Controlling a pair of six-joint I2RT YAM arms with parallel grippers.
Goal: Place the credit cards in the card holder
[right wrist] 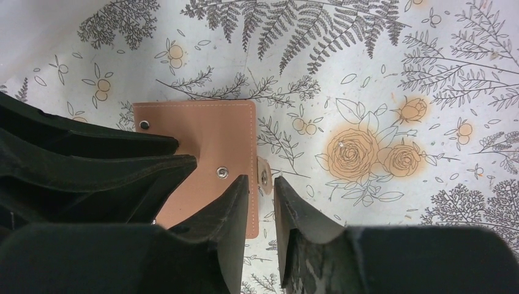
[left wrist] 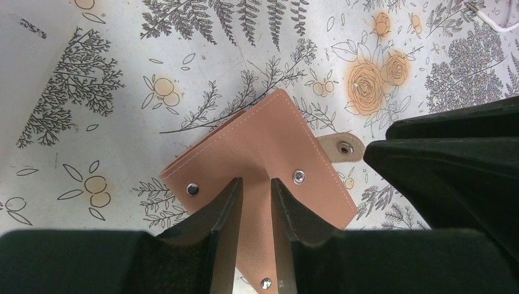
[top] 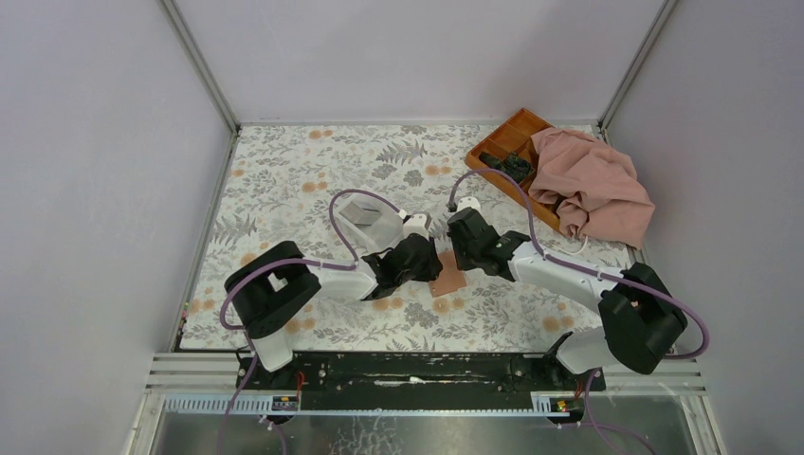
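Note:
The brown card holder (left wrist: 278,135) lies closed on the patterned cloth, its snap tab (left wrist: 343,147) sticking out from one side. Over the holder, my left gripper is slightly open, with brown leather showing through the gap. My right gripper stands slightly open at the holder's side edge. Its fingertips sit on either side of the tab (right wrist: 264,176) as seen in the right wrist view; whether they touch it cannot be told. From above, both grippers cover part of the holder (top: 447,282). No credit card can be made out clearly.
A white open box (top: 372,220) stands just behind my left arm, something greyish inside it. At the back right is a brown wooden tray (top: 524,126) with dark items and a pink cloth (top: 588,180). The far left of the table is free.

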